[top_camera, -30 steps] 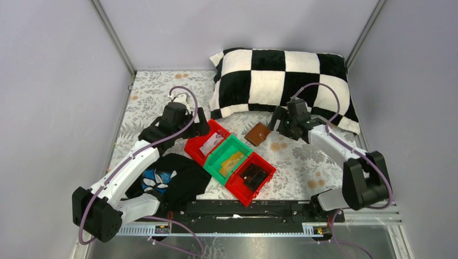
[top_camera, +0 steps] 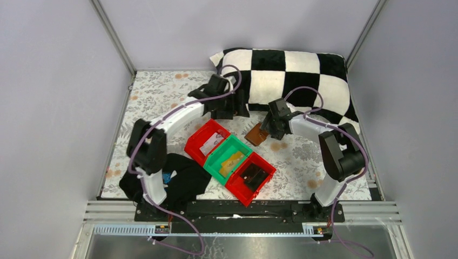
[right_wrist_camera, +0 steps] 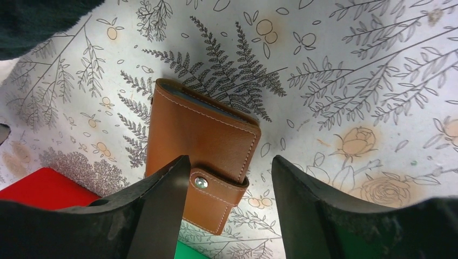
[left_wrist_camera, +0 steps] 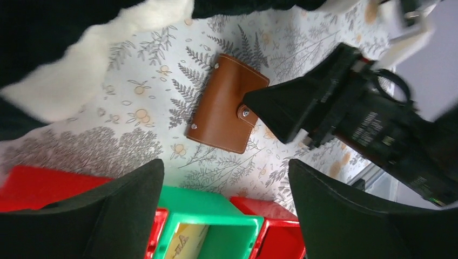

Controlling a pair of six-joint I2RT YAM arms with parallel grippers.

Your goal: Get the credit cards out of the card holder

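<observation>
The brown leather card holder (top_camera: pixel 254 135) lies flat on the patterned table in the top view, its snap strap fastened. No cards show outside it. In the right wrist view the holder (right_wrist_camera: pixel 202 132) lies between and beyond the parted fingers of my right gripper, which hovers at its right side with nothing gripped. My left gripper is also open and empty, to the left of the holder (left_wrist_camera: pixel 224 105) in the top view. One finger of the right gripper overlaps the holder's strap side in the left wrist view.
Joined red and green trays (top_camera: pixel 230 156) stand in front of the holder, with cards and a black item inside. A checkered pillow (top_camera: pixel 302 75) lies behind. Black cloth (top_camera: pixel 186 181) is at front left. Clear table lies to the right.
My left arm has swung right toward the holder and the pillow's edge. The right gripper has moved left, up to the holder. The holder itself has not moved.
</observation>
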